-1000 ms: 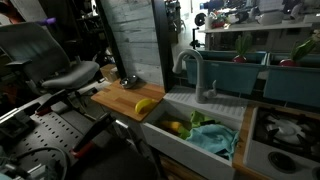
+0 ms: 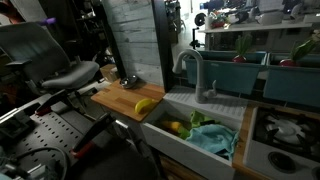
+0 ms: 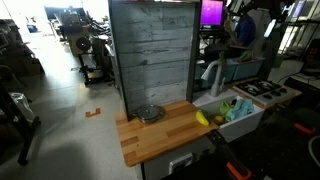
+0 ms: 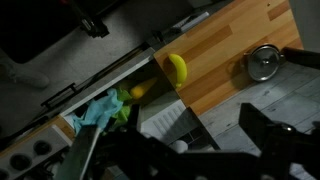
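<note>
My gripper stands open in the wrist view, its dark fingers wide apart at the bottom of the picture, with nothing held between them. It is above the counter and sink. A yellow, banana-like object (image 4: 179, 68) rests on the wooden counter (image 2: 118, 99) beside the sink (image 2: 150, 132). Inside the sink lie a crumpled blue-green cloth (image 2: 210, 135) and a yellow-orange item (image 4: 143, 88). Farther along the wood sits a round metal pot (image 4: 264, 60), also visible as a silver pot (image 3: 147, 112).
A tall white faucet (image 2: 199, 75) rises behind the sink. To its right is a stove (image 2: 285, 130); teal planters (image 2: 225, 75) line the back. A grey wood-panel wall (image 3: 155, 55) borders the counter. Bare wood is free between the pot and the yellow object.
The dark clamps at the lower left of exterior view 1 have not shifted. The yellow object, pot and sink contents look unmoved.
</note>
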